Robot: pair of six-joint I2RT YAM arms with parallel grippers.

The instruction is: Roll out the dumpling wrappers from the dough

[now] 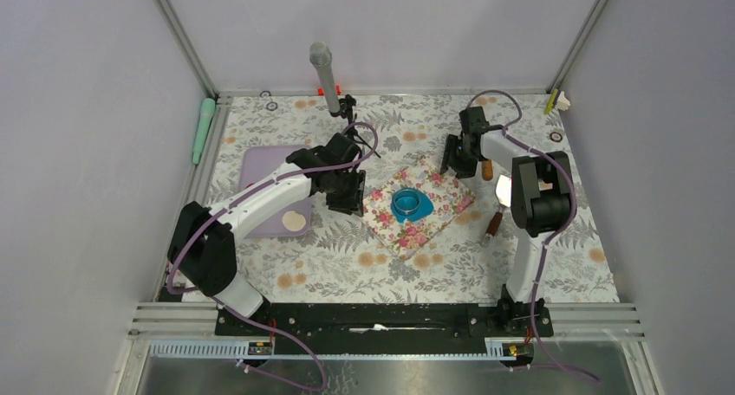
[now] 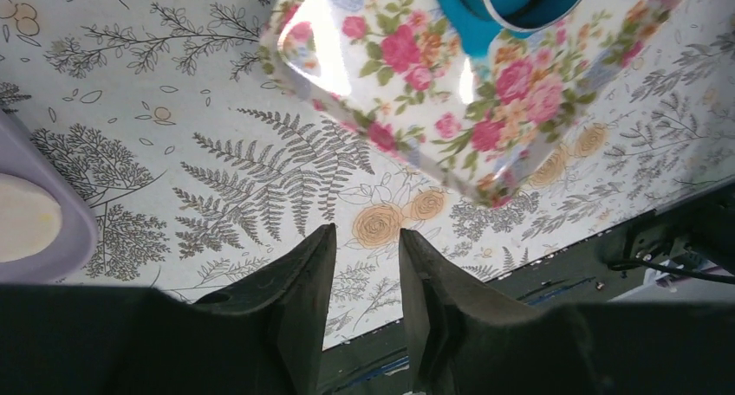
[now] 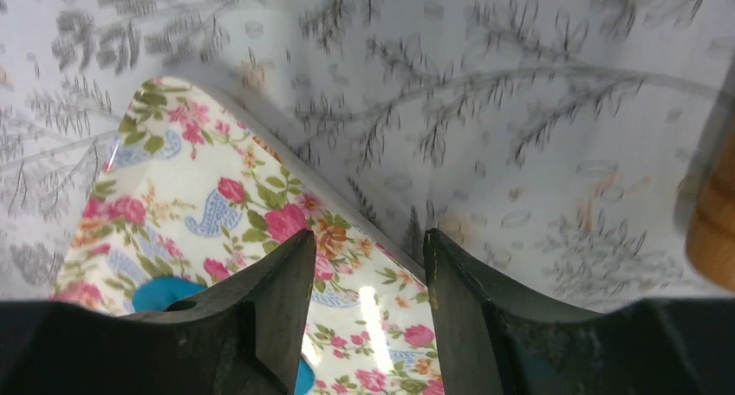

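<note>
A floral board (image 1: 433, 230) lies mid-table, a blue ring-shaped cutter (image 1: 406, 201) on a blue piece at its centre. A pale dough round (image 1: 294, 221) rests in the lilac tray (image 1: 260, 161) at left. My left gripper hangs beside the board's left corner, fingers apart, nothing between them. My right gripper is open at the board's back-right edge, one finger at or over its rim. A wooden handle (image 3: 715, 204) lies to its right.
A spatula (image 1: 505, 191) lies at right, a mint rod (image 1: 204, 131) along the left edge. A tripod (image 1: 351, 122) with a grey cylinder stands at the back. The front table area is fairly clear.
</note>
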